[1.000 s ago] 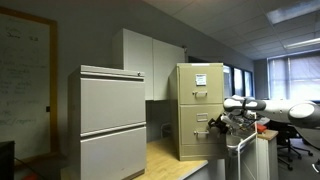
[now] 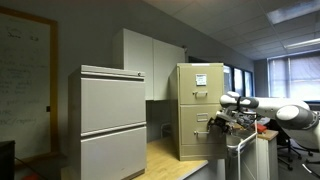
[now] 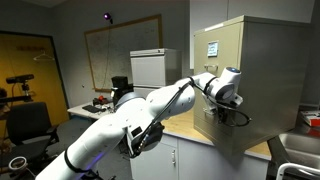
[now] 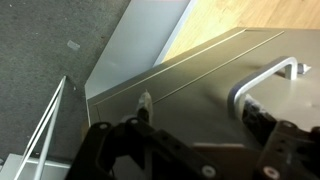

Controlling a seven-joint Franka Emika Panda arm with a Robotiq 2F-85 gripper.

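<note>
A tan metal filing cabinet (image 2: 201,95) stands upright on a wooden surface, drawers stacked, with a label on its upper drawer. My gripper (image 2: 226,120) is at its right side, level with the lower drawers. In the wrist view a silver drawer handle (image 4: 262,78) runs along the tan drawer face. The open gripper faces that drawer; one fingertip (image 4: 145,103) is clear of the handle and the other is close beside the handle's lower end. Whether that finger touches the handle cannot be told. Nothing shows held.
A two-drawer light cabinet (image 2: 110,120) stands to the left, and white wall cupboards (image 2: 146,62) are behind. The wooden counter (image 2: 165,160) shows bare between the cabinets. Office chairs (image 3: 32,130) and grey floor (image 4: 50,35) lie farther off.
My gripper has shifted slightly to the left, toward the tan cabinet's front. The cabinet and its drawers look unchanged.
</note>
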